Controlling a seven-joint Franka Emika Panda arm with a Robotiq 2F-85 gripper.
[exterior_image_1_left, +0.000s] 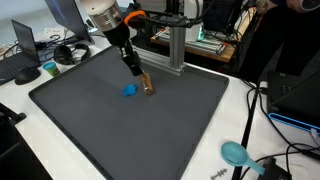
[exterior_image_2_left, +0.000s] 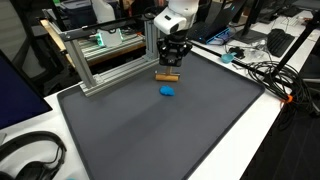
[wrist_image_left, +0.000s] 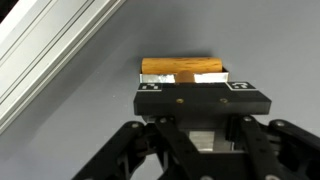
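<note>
A brown, wood-coloured object (exterior_image_1_left: 147, 83) stands on the dark grey mat beneath my gripper (exterior_image_1_left: 138, 70). In the wrist view its rounded wooden bar (wrist_image_left: 182, 65) lies crosswise just beyond the fingers, a pale strip under it. My gripper appears shut on a part of this object, mostly covered by the dark fingers. A crumpled-looking blue item (exterior_image_2_left: 167, 89) rests on the mat close to the brown object, apart from it. In exterior view 2 the gripper (exterior_image_2_left: 172, 66) points down from above the bar.
A metal frame rail (exterior_image_2_left: 114, 76) runs along the mat's edge beside the arm. Most of the mat (exterior_image_1_left: 130, 130) is bare. Headphones (exterior_image_2_left: 30, 155), a turquoise funnel-like item (exterior_image_1_left: 240, 156) and cables lie off the mat.
</note>
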